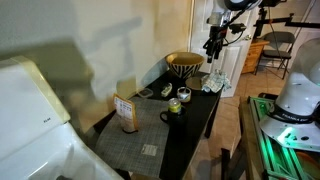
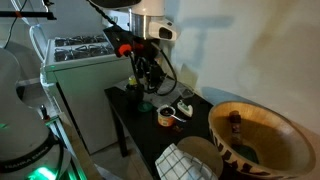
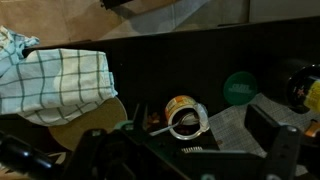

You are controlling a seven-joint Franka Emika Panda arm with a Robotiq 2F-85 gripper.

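Observation:
My gripper stands open, its dark fingers wide apart at the lower part of the wrist view, with nothing held between them. It hangs above the dark counter, and in exterior view 1 the gripper is high over the counter's far end. Below it in the wrist view, a small cup with a spoon in it stands on the counter. A green disc lies to the cup's right. A checked cloth partly covers a round brown board on the left.
A large wooden bowl sits at the counter's end near the wall. A black mug stands closer to the grey mat, where a box-like packet stands. Dark bare counter shows above the cup in the wrist view.

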